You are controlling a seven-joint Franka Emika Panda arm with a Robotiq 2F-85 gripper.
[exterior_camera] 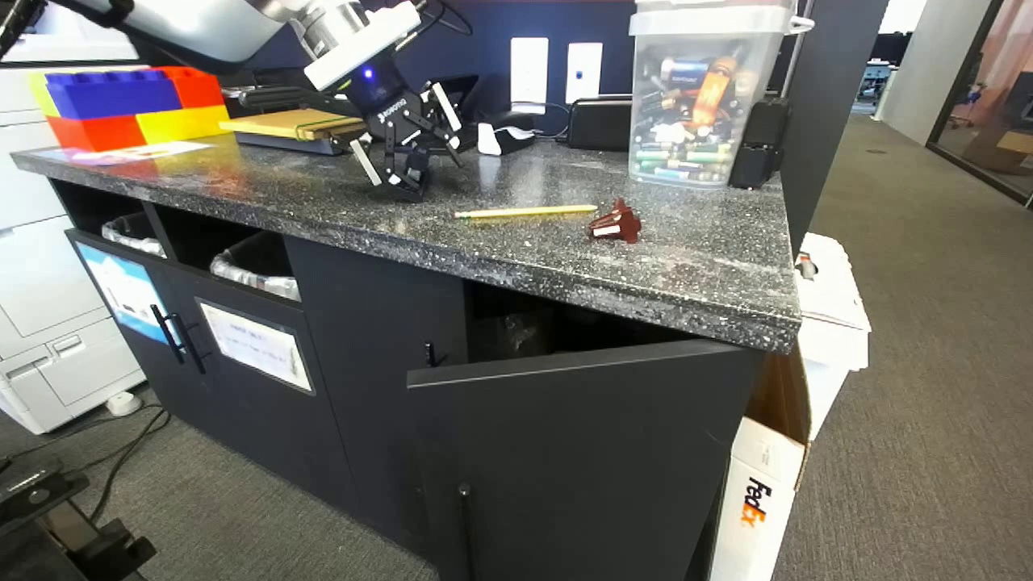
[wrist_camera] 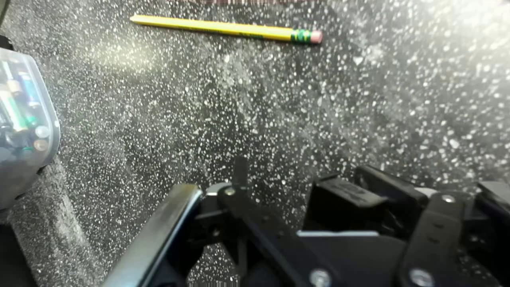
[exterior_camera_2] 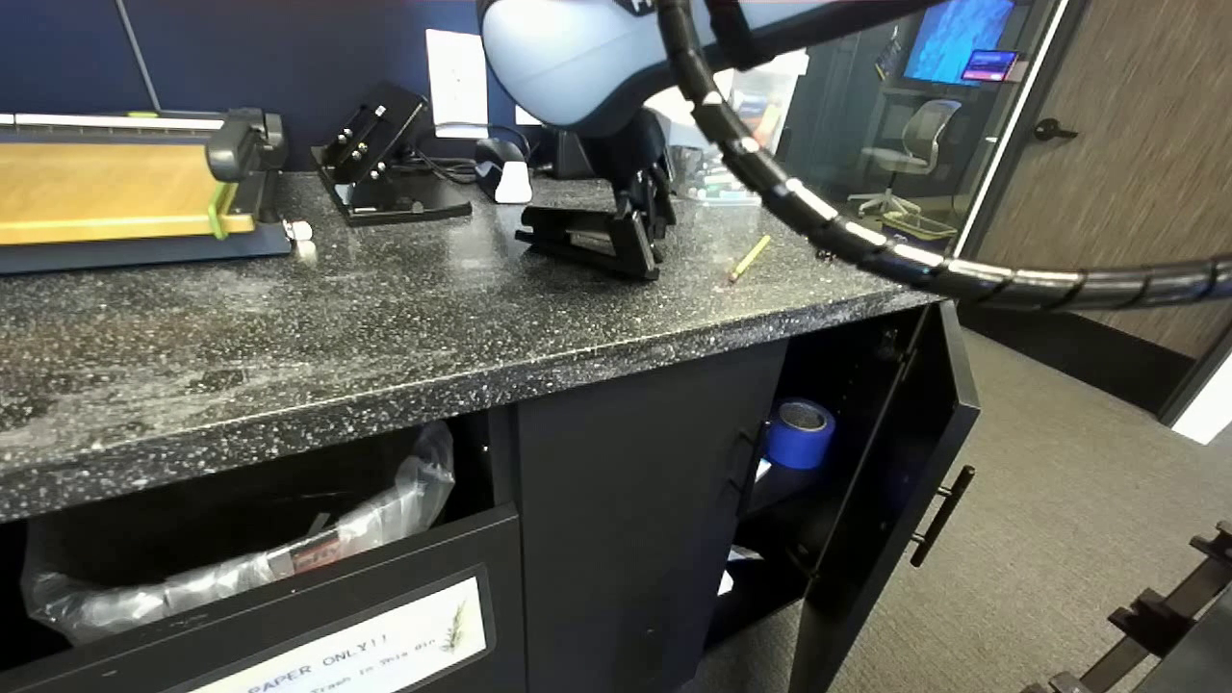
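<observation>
A black stapler-like object [exterior_camera_2: 583,244] rests on or just above the speckled counter in exterior view 2, below my gripper [exterior_camera: 418,163]. In exterior view 1 its dark body [exterior_camera: 411,184] is partly covered by the fingers. The wrist view has its black end [wrist_camera: 345,203] between the fingers, with a clear gap on the left side. The fingers stand part open; whether the right finger touches the object is hard to tell. A yellow pencil [exterior_camera: 528,211] lies flat on the counter, apart from the gripper, and a dark red staple remover [exterior_camera: 616,223] lies beside its tip.
A clear bin of batteries [exterior_camera: 683,106] stands at the back right. Behind the gripper are a small black-and-white device [exterior_camera: 505,137] and a black stand [exterior_camera_2: 387,162]. A paper trimmer [exterior_camera_2: 115,185] occupies the left. One cabinet door [exterior_camera: 591,455] hangs open. Counter in front is mostly bare.
</observation>
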